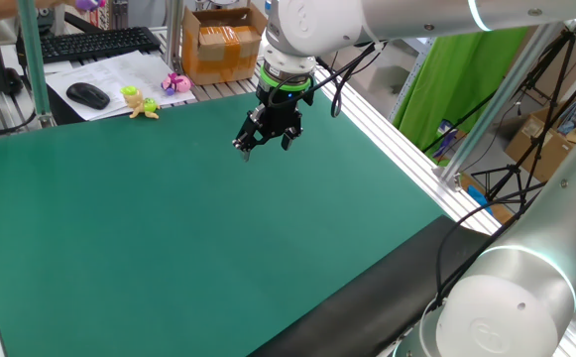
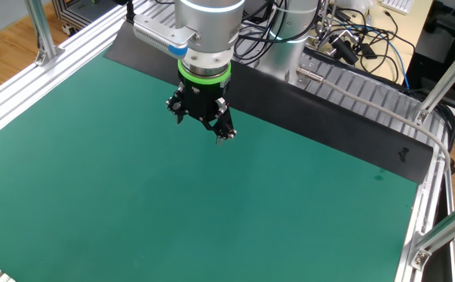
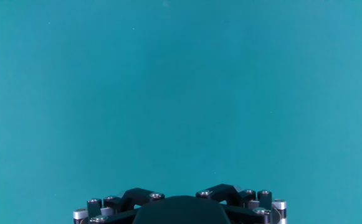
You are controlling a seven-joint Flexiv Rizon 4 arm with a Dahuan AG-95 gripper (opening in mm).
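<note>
My black gripper (image 1: 267, 149) hangs above the green table mat (image 1: 169, 238), its two fingers spread well apart and nothing between them. From the opposite side, the same gripper (image 2: 201, 131) shows its fingers apart over the bare mat near the arm's base. The wrist view has only mat (image 3: 181, 99) below, with the spread finger linkages at the bottom edge; the fingertips cannot be made out there.
Beyond the mat's far edge sit a yellow-green toy figure (image 1: 140, 102), a pink toy (image 1: 175, 84), a mouse (image 1: 88, 95), a keyboard and a cardboard box (image 1: 220, 45). Aluminium posts rise at the table's corners. The mat's whole surface is clear.
</note>
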